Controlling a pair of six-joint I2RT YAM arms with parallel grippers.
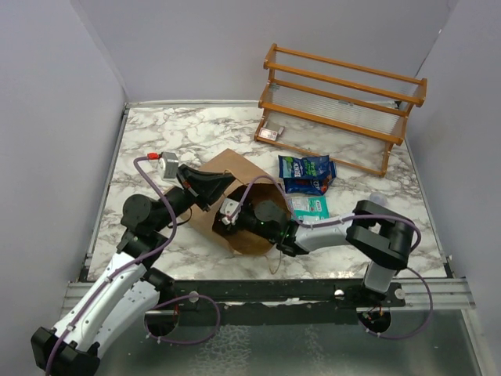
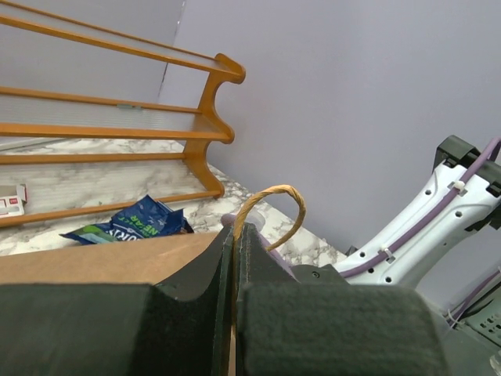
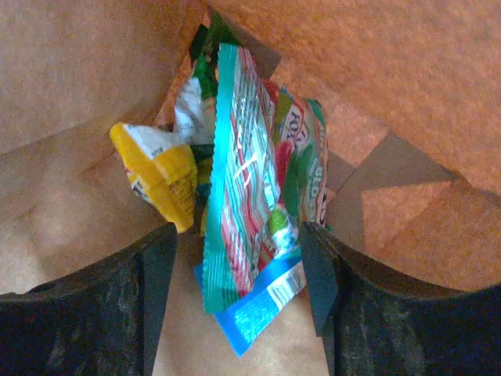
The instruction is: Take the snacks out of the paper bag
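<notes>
The brown paper bag (image 1: pixel 228 166) lies with its mouth toward the right arm. My left gripper is shut on the bag's twisted handle (image 2: pixel 270 190), which loops out above the fingers. Inside the bag, my right gripper stands open, its fingers (image 3: pixel 156 270) spread on both sides of a striped snack packet with a teal edge (image 3: pixel 246 172). Nothing is gripped there. A yellow-and-white packet (image 3: pixel 164 168) rests left of it, and a blue packet (image 3: pixel 262 301) pokes out beneath. In the top view the right fingertips are hidden in the bag.
Beyond the bag lie a dark blue snack bag (image 1: pixel 307 174) and a teal packet (image 1: pixel 310 207) on the marble table. A wooden rack (image 1: pixel 337 102) stands at the back, with a small box (image 1: pixel 269 133) at its left end. The table's left back is clear.
</notes>
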